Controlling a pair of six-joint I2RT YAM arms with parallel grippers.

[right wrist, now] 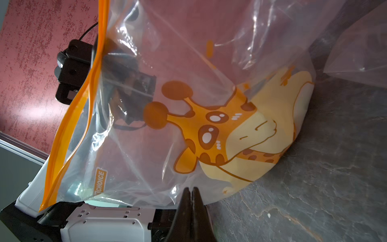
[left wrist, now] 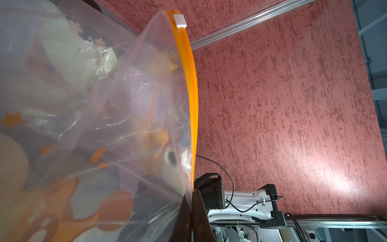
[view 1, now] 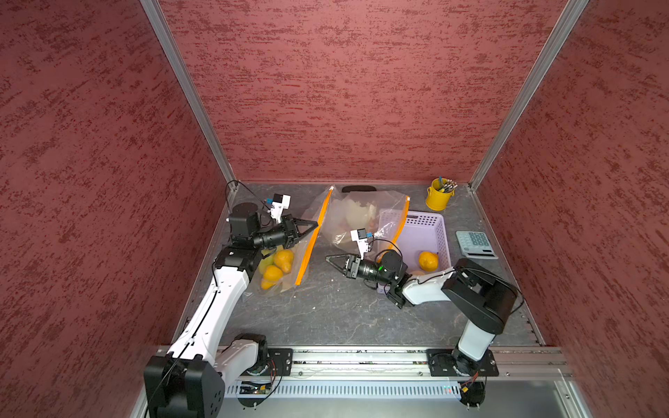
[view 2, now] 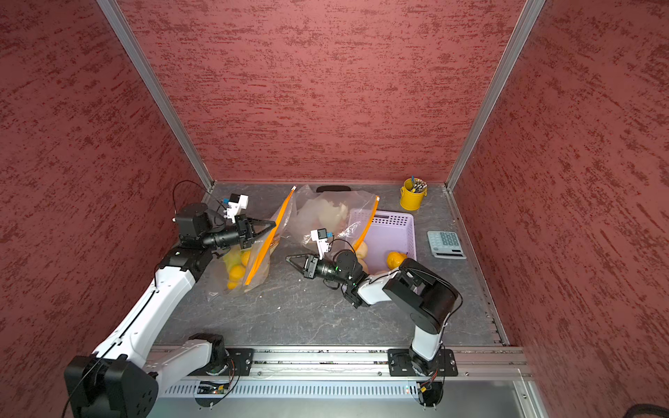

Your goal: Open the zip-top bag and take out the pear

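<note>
The clear zip top bag (view 1: 296,268) with an orange strip (view 1: 309,254) lies at the left with several yellow, pear-like fruits (view 1: 272,273) inside. My left gripper (view 1: 315,224) is shut at that strip; in the left wrist view, the orange strip (left wrist: 192,117) runs down to its fingertips, so it pinches the bag's edge. My right gripper (view 1: 329,261) is shut to the right of the bag, apart from the strip, with nothing showing between its fingers. In the right wrist view, a giraffe print fills the bag's side (right wrist: 225,133), and the strip's two orange lines look slightly parted.
A second clear bag (view 1: 348,209) with an orange strip lies behind the grippers. A lilac basket (view 1: 440,226) holds an orange fruit (view 1: 428,261). A yellow bucket (view 1: 437,200) and a calculator (view 1: 475,244) stand right. Table front is clear.
</note>
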